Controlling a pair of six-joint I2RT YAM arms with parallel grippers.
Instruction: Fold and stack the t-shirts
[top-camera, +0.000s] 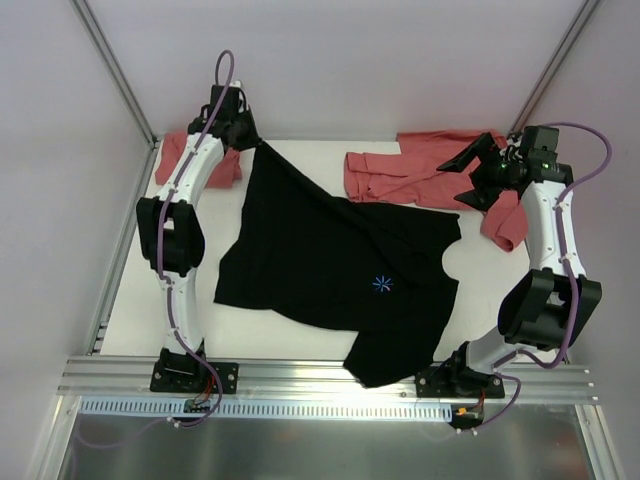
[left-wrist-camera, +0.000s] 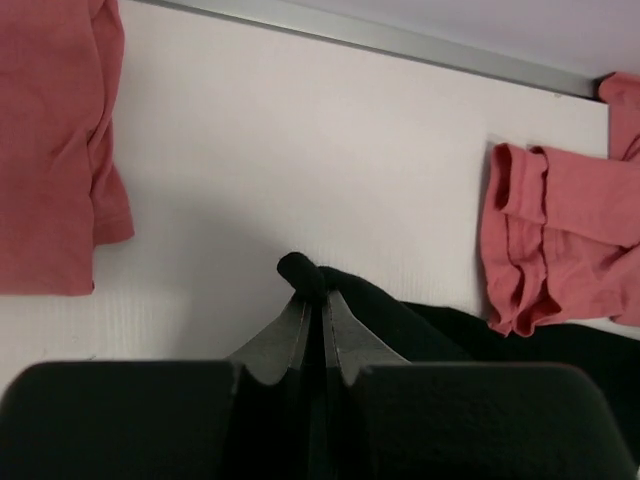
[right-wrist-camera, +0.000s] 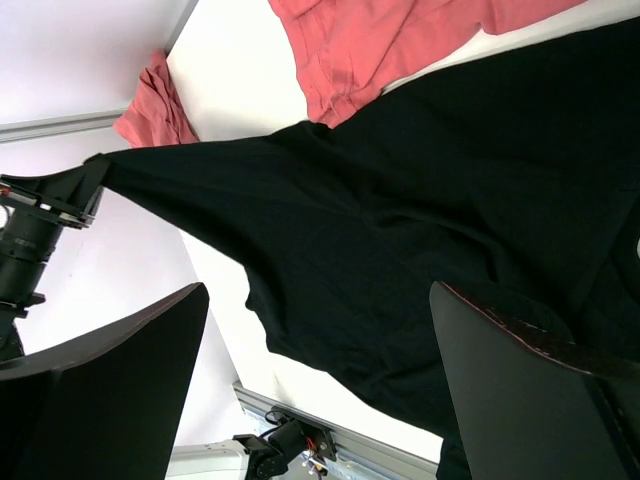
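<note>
A black t-shirt (top-camera: 340, 270) with a blue star print lies spread across the white table (top-camera: 160, 310). My left gripper (top-camera: 251, 138) is shut on the shirt's upper-left corner, pulling it up and toward the back, so that edge slants tautly across the right wrist view (right-wrist-camera: 330, 230). My right gripper (top-camera: 470, 178) stands open at the right, above the pink cloth near the black shirt's upper-right end, with nothing between its fingers.
A pink folded cloth (top-camera: 172, 160) (left-wrist-camera: 50, 150) lies at the back left. More pink shirts (top-camera: 420, 170) (left-wrist-camera: 560, 230) lie at the back right. Bare table shows between them at the back and along the left side.
</note>
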